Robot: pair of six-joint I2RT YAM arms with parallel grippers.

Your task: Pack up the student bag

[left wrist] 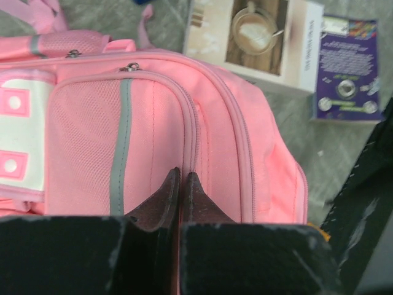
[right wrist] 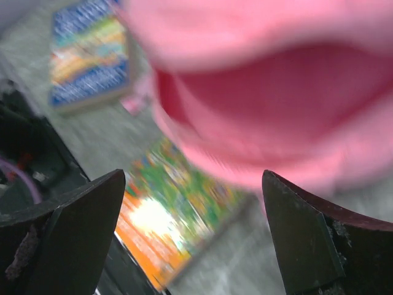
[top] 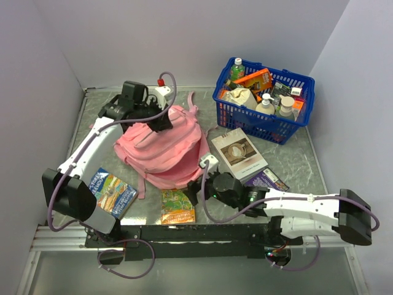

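The pink backpack [top: 163,144] lies on the table left of centre, its main opening spread toward the right arm. On its front panel my left gripper is shut, pinching pink fabric beside the pocket zip. In the right wrist view the bag's dark pink inside [right wrist: 245,104] shows, blurred. My right gripper [top: 195,189] stands open near the bag's lower right edge, nothing between its fingers. A green and orange book [top: 178,206] lies below the bag, a blue and yellow book [top: 113,193] to the left, and a coffee-cup book [top: 239,152] to the right.
A blue basket [top: 264,126] filled with bottles and boxes stands at the back right. A purple box or book [top: 268,180] lies partly behind the right arm. Bare table shows at the right [top: 301,166].
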